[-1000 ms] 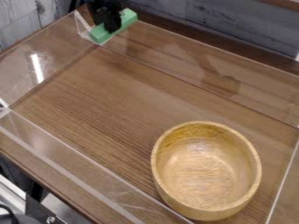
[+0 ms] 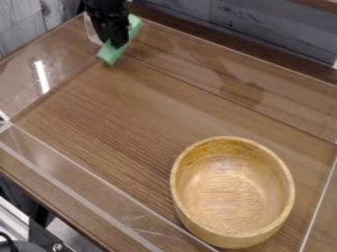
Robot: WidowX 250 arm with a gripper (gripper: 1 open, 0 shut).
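My gripper (image 2: 110, 31), a dark shape at the top left of the camera view, is shut on a green object (image 2: 116, 51) held over the back left of the wooden table (image 2: 132, 138). Its fingers are partly hidden and small to see. A pale yellow oval bowl (image 2: 232, 189) stands at the front right.
The middle and back right of the table are bare. A raised rim runs along the back edge, and the table's left edge is at the far left.
My gripper and the green object have moved a little toward the front of the table and slightly left. The bowl has not moved.
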